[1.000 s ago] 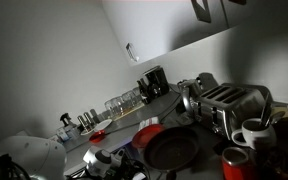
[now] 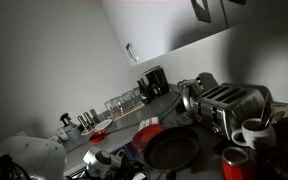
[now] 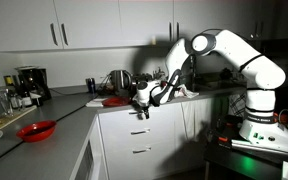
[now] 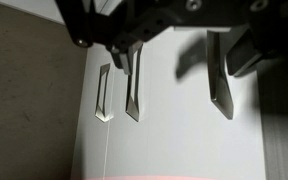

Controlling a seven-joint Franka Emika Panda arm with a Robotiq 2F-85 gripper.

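Note:
In the wrist view my gripper is open, its two fingers spread wide in front of white cabinet fronts. A dark metal bar handle appears between the fingers in that view, closer to the right one; whether anything touches it cannot be told. Two more handles, a middle one and a left one, show farther left. From the second exterior view, the white arm reaches across to the drawer fronts, with the gripper low beside them, just below the counter edge.
On the counter stand a dark pan, a toaster, a white mug and a red can. A red bowl sits on the left counter. Open floor lies before the drawers.

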